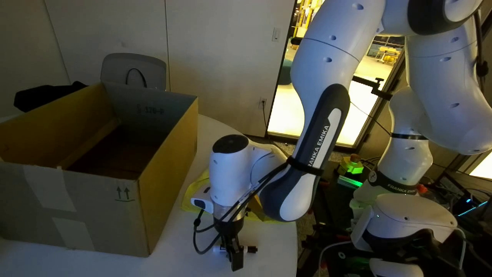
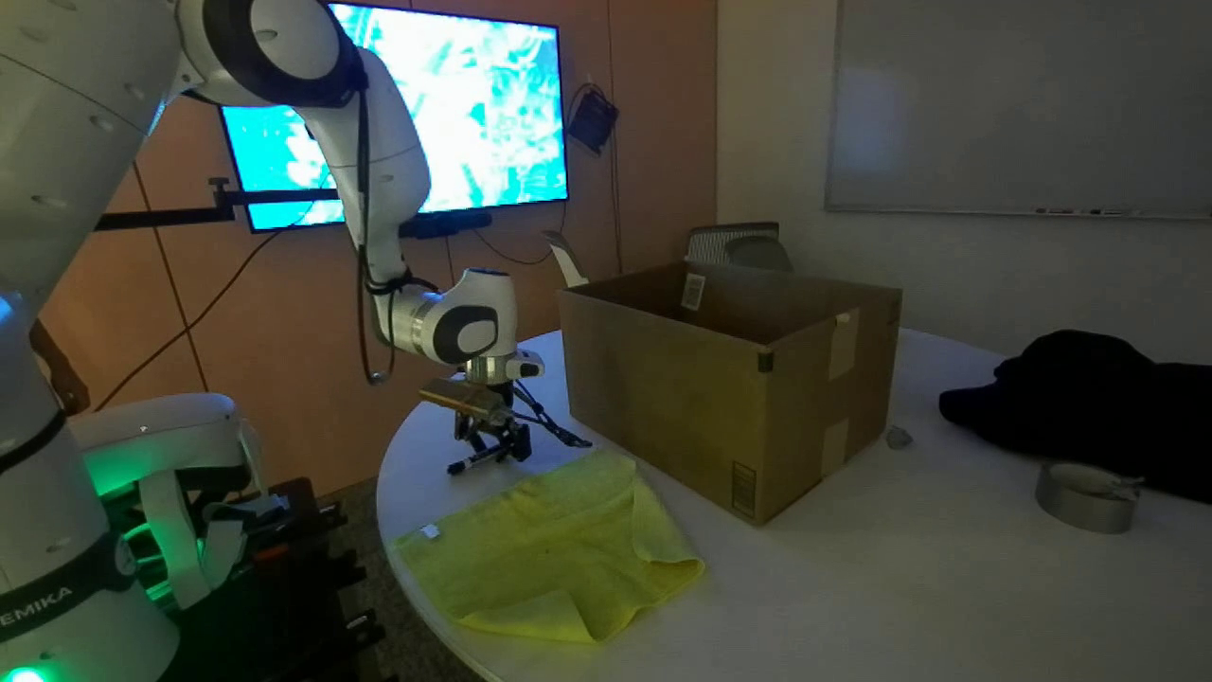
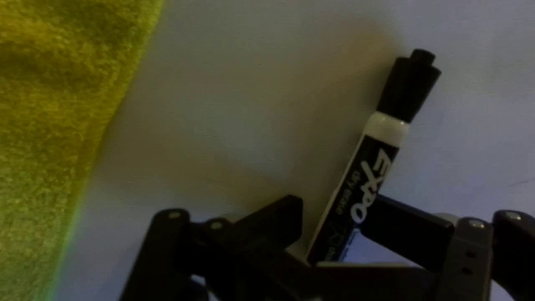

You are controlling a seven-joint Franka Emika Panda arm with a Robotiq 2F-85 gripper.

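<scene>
A black-and-white Expo dry erase marker (image 3: 371,173) lies on the white table, its black cap pointing up and right in the wrist view. My gripper is down around the marker's lower body, one finger on each side. The right finger (image 3: 408,228) sits against or very near the barrel, while a gap shows between the left finger and the marker. The fingers are part open. In exterior view 1 the gripper (image 1: 236,264) covers the middle of the marker, leaving the cap (image 1: 251,249) showing to its right.
A yellow cloth (image 2: 545,551) lies flat beside the gripper. The large open cardboard box (image 2: 670,398) stands close by on the table. Farther off are a roll of tape (image 2: 1085,500) and a black cloth item (image 2: 1091,398). The table's rounded edge is near the arm.
</scene>
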